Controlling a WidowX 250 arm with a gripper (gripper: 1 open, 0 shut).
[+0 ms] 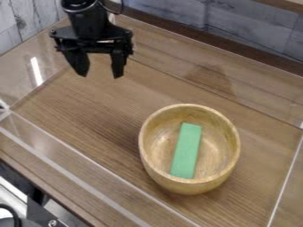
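My gripper (92,60) is at the upper left, its dark arm reaching down from the top edge over bare wood, with two black fingers spread apart and nothing seen between them. A round tan bowl (160,146) stands at the lower right, holding a green rectangular block (186,150) lying lengthwise inside it, well apart from the gripper.
The wooden table (83,133) is clear through the middle, upper right and lower left. Its edges show along the left and at the right, and some dark cabling lies at the bottom left corner.
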